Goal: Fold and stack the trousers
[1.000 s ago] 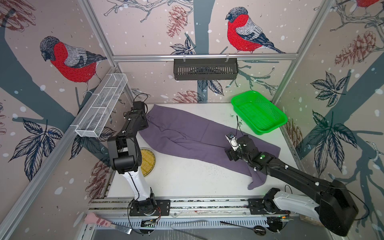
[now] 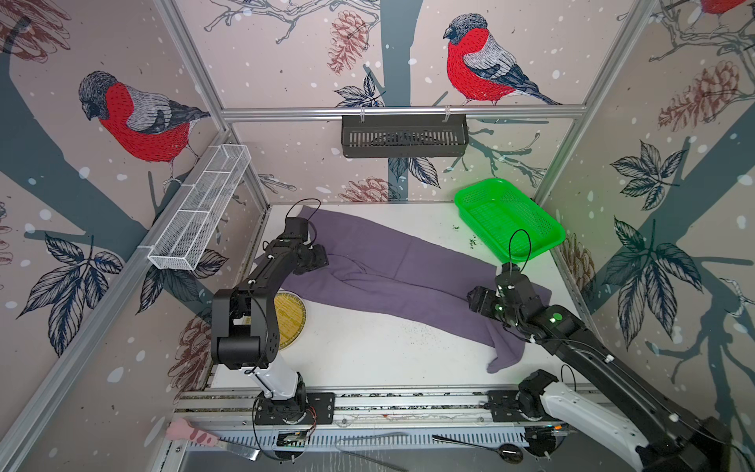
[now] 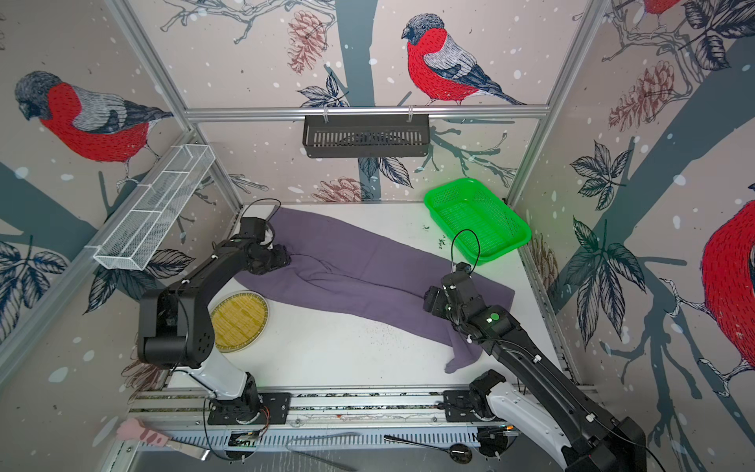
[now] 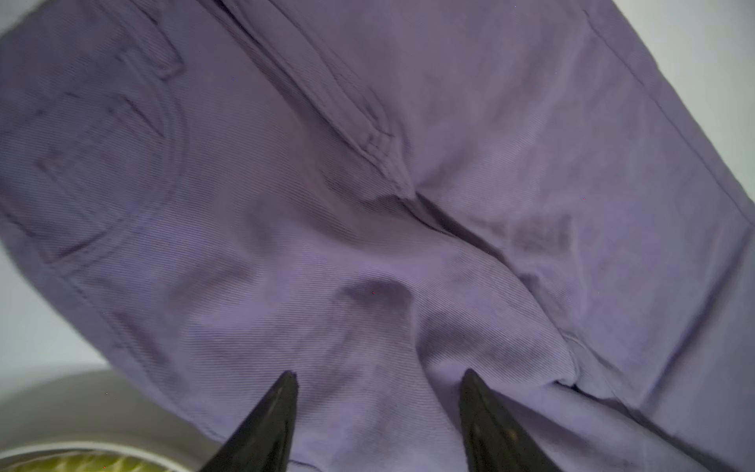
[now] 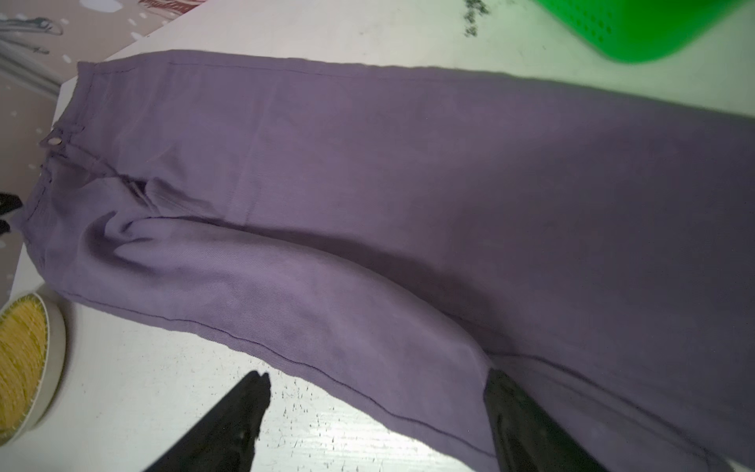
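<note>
Purple trousers [image 2: 401,267] lie spread diagonally over the white table, waist at the far left and legs toward the right. Lengthwise wrinkles run along their middle, and one leg end [image 2: 507,358] bends toward the front. Above the waist part hangs my left gripper, open; pocket and fly seams show beneath it in the left wrist view. My right gripper is open over the leg part, nothing between its fingers. In the right wrist view the waistband button [image 5: 55,141] shows at the far left.
A green basket [image 2: 511,220] stands at the back right, close to the trousers. A round yellow-topped dish [image 3: 240,321] sits at the left beside the waist. The table's front middle [image 2: 393,346] is bare.
My left gripper has moved right from the trousers' left edge to over the waist part. The right gripper has shifted right along the legs and turned. The trousers lie almost the same.
</note>
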